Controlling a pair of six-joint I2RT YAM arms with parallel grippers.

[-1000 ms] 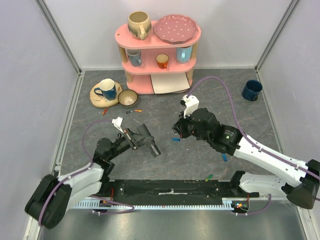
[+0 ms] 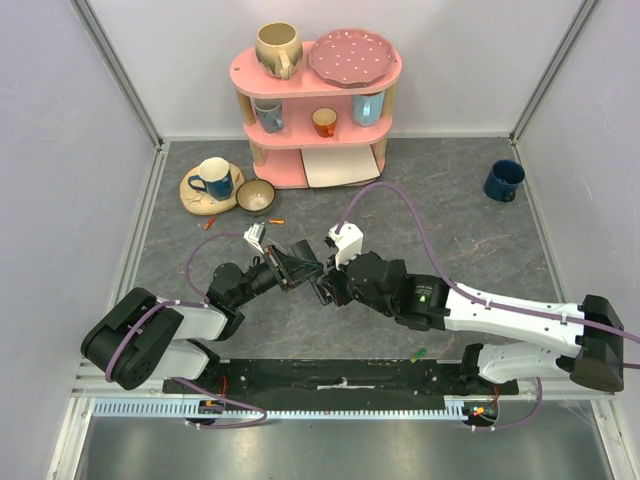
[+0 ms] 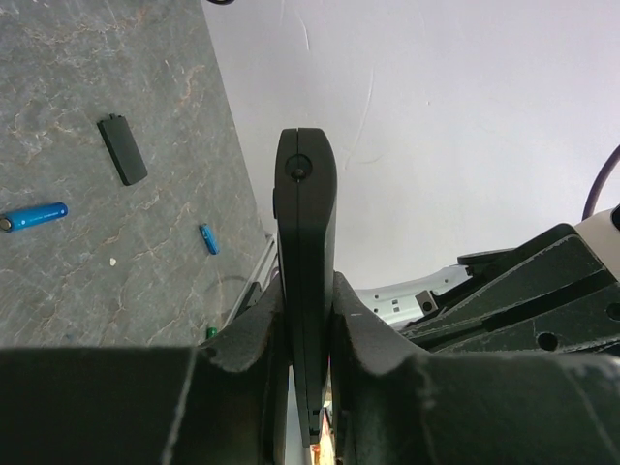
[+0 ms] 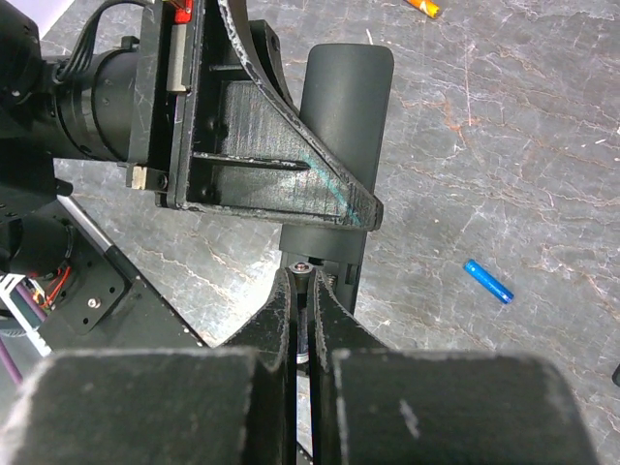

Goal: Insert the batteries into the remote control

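Note:
My left gripper is shut on the black remote control (image 3: 306, 218), seen end-on in the left wrist view. In the right wrist view the remote slants above the floor, one left finger (image 4: 281, 170) across its middle and its uncovered battery compartment toward the bottom. My right gripper is shut on a dark battery (image 4: 302, 268), whose silver end shows between the fingertips. Battery and fingertips overlap the compartment in that view; whether they touch it I cannot tell. The black battery cover (image 3: 122, 150) lies on the grey surface.
A blue battery (image 4: 488, 281) lies on the surface right of the remote; another blue one (image 3: 209, 239) is farther off. An orange battery (image 2: 277, 221) lies near the bowl (image 2: 256, 196). A pink shelf (image 2: 280, 171) with crockery stands behind. A blue mug (image 2: 504, 181) is far right.
My right gripper has moved left with its battery, from clear of the remote to over its compartment end. The left arm, still gripping the remote, has shifted right and slightly away from the front edge.

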